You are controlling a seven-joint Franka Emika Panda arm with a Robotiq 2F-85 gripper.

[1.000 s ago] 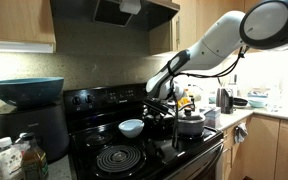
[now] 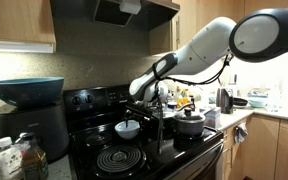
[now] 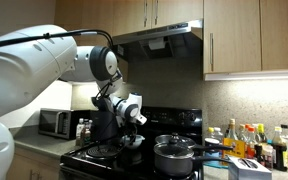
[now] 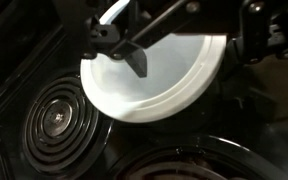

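Note:
A white bowl [image 2: 127, 130] sits on the black stovetop [image 2: 102, 146], towards the back of the burners. Seen from the wrist, the bowl [image 4: 144, 100] fills the top middle, its near rim clear and its far side hidden by my fingers. My gripper [image 2: 134, 112] is low over the bowl, and one dark fingertip [image 4: 138, 64] shows against its inside. How far apart the fingers stand is hard to make out, as is whether they touch the rim. In the other exterior view the bowl [image 3: 134, 142] is partly covered by the arm.
A lidded steel pot [image 2: 189, 122] stands on the stove's right side, close to the arm. Bare coil burners [image 2: 120, 158] lie in front of the bowl. A large blue bowl [image 2: 27, 92] tops a dark appliance at left, with bottles [image 2: 34, 160] before it.
My arm has moved left, from near the pot to over the bowl. The white bowl appears slightly farther left than before.

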